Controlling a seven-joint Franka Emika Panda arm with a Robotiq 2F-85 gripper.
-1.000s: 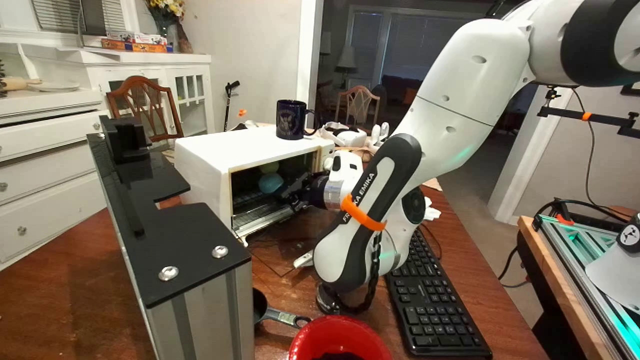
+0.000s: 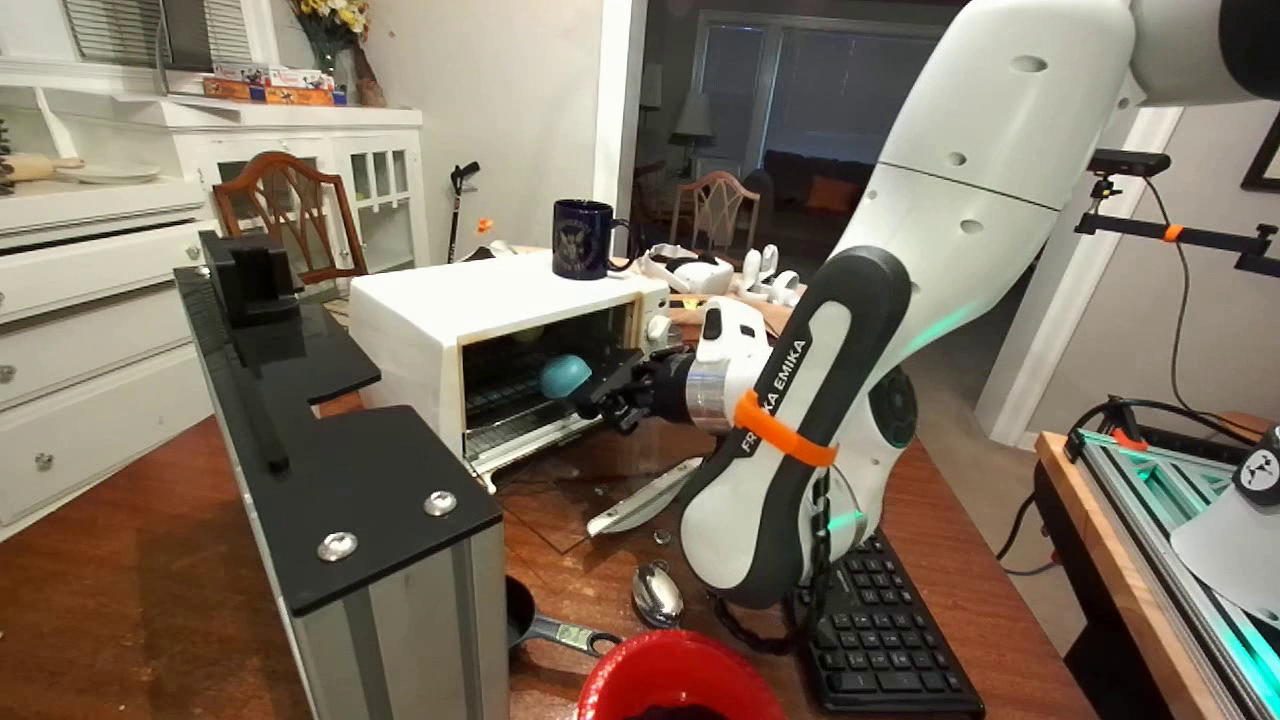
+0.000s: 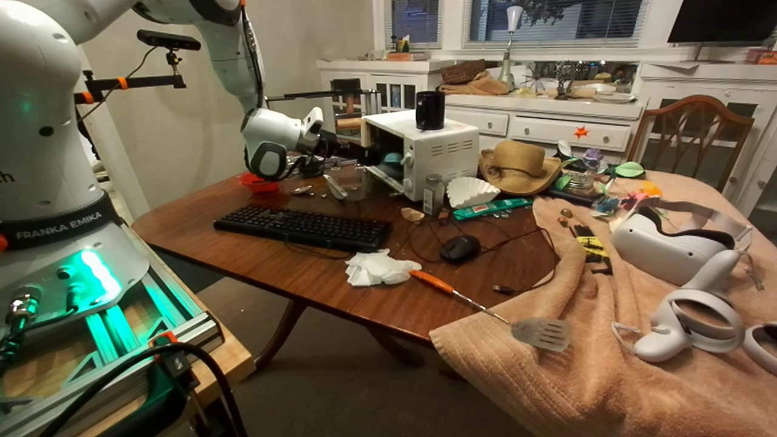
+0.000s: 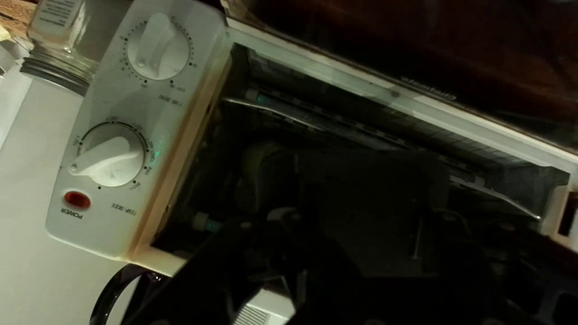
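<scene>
A teal rounded object is at the front of the white toaster oven, at its open mouth. My gripper is shut on it, reaching toward the oven from the right. In exterior view 2 the teal object shows in the opening beside the oven's control side. The wrist view looks into the dark oven cavity, past the control panel with its knobs; the fingers are too dark there to make out clearly. A dim rounded shape shows inside, hard to identify.
A dark mug stands on top of the oven. Below the arm lie a spoon, a red bowl and a keyboard. A glass jar stands next to the oven, and a black-topped metal frame is nearby.
The arm has drawn back to the right in exterior view 1, and the teal object has moved with it toward the oven's mouth. A greenish round thing seen behind it earlier is no longer visible there.
</scene>
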